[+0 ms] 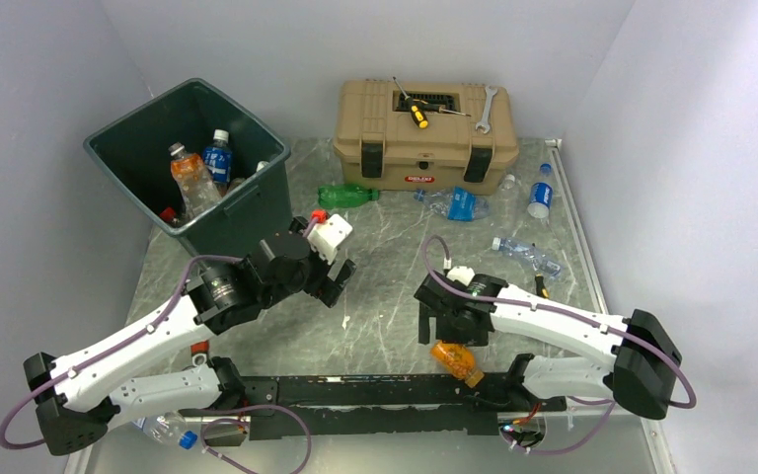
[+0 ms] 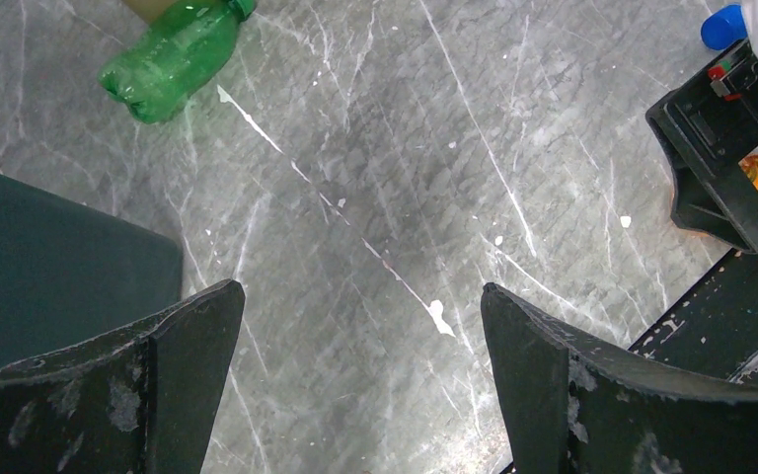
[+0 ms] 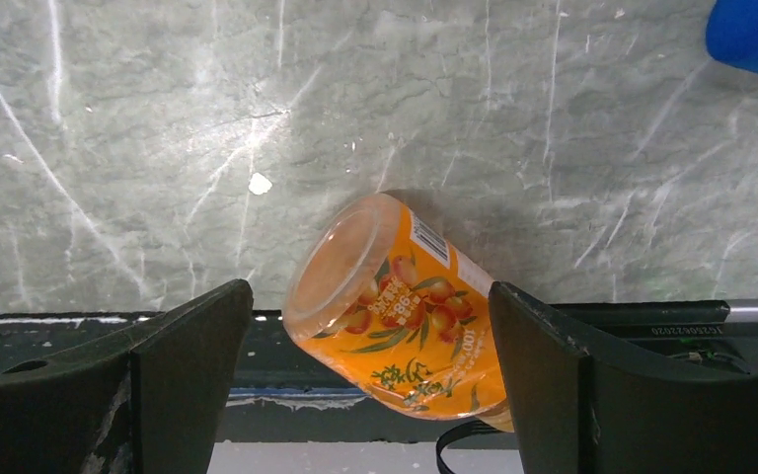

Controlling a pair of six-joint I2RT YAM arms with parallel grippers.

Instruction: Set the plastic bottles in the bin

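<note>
An orange bottle [image 1: 454, 360] lies at the table's front edge. My right gripper [image 1: 445, 334] is directly over it; in the right wrist view its open fingers straddle the bottle [image 3: 395, 316]. My left gripper [image 1: 338, 281] hangs open beside the dark green bin [image 1: 242, 217], empty. The bin holds several bottles. On the table lie a green bottle [image 1: 345, 196], a crushed blue-label bottle [image 1: 462, 205], a clear bottle [image 1: 523, 255] and a blue-capped bottle [image 1: 541, 193]. Another bottle [image 1: 166, 429] lies at the front left, below the left arm.
A tan toolbox [image 1: 424, 148] with screwdrivers and a wrench stands at the back. A black rail [image 1: 385, 390] runs along the front edge. The table's middle is clear; walls close in on both sides and behind.
</note>
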